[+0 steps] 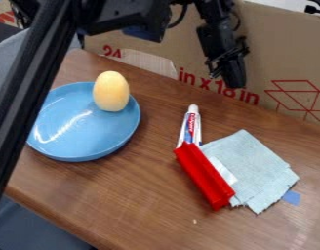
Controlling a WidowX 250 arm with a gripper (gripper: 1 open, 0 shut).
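Observation:
My gripper (230, 70) is raised at the top centre-right of the camera view, in front of the cardboard, pointing down and shut, with nothing visible between its fingers. Below it on the wooden table lie a white toothpaste tube (190, 127), a red box-like object (205, 177) overlapping the tube's lower end, and a pale grey-blue folded cloth (260, 164). A yellow egg-shaped object (110, 91) rests on a blue plate (74, 135) at the left.
A cardboard panel (287, 54) with red print stands along the back edge. A small blue tape piece (291, 197) is at the right. The table's front and middle are mostly bare.

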